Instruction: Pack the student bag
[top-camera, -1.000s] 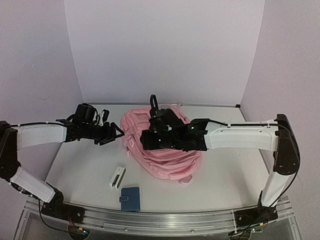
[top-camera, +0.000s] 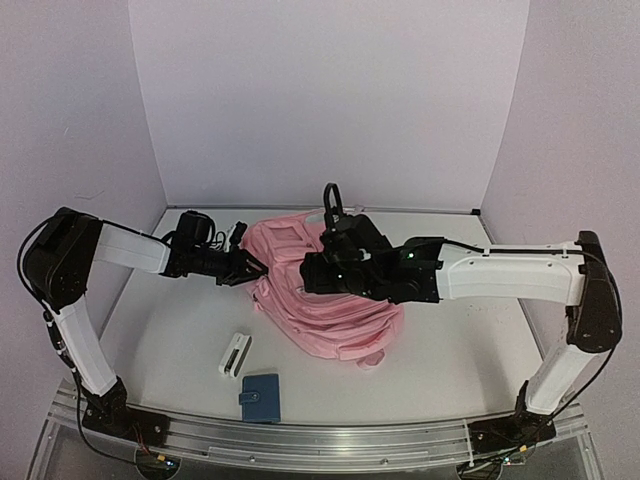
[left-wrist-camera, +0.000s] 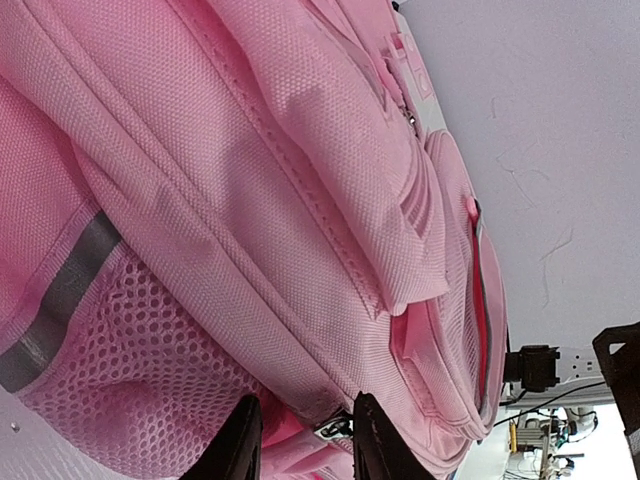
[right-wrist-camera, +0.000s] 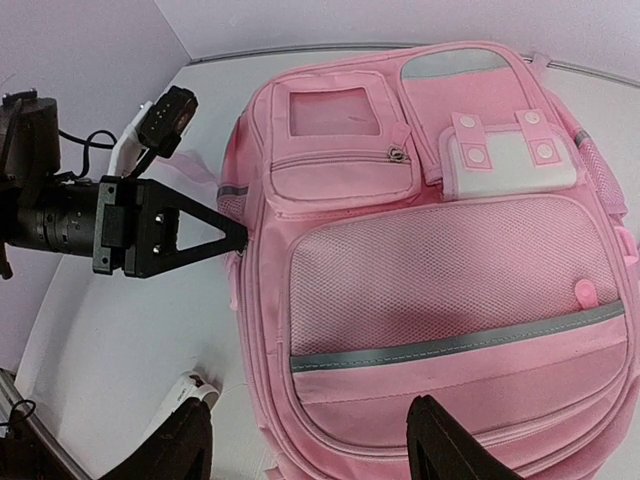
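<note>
A pink backpack (top-camera: 330, 325) lies on the table, its mesh front pocket (right-wrist-camera: 450, 260) facing up in the right wrist view. At the bag's left side edge is my left gripper (top-camera: 262, 272), its fingertips close to the fabric. In the left wrist view, a metal zipper pull (left-wrist-camera: 335, 427) appears between its parted fingers; contact cannot be told. My right gripper hangs above the bag, open and empty, its fingers wide apart. A white stapler-like object (top-camera: 235, 355) and a dark blue wallet or notebook (top-camera: 260, 398) lie in front of the bag.
The right arm (top-camera: 510, 275) reaches over the bag and hides part of it in the top view. Bare table (top-camera: 460, 350) shows right of the bag. Walls close in the back and sides, and a metal rail (top-camera: 320, 442) runs along the front.
My left gripper has moved right, up to the bag's left edge. My right gripper has shifted somewhat to the right above the bag. The bag and the loose items stay put.
</note>
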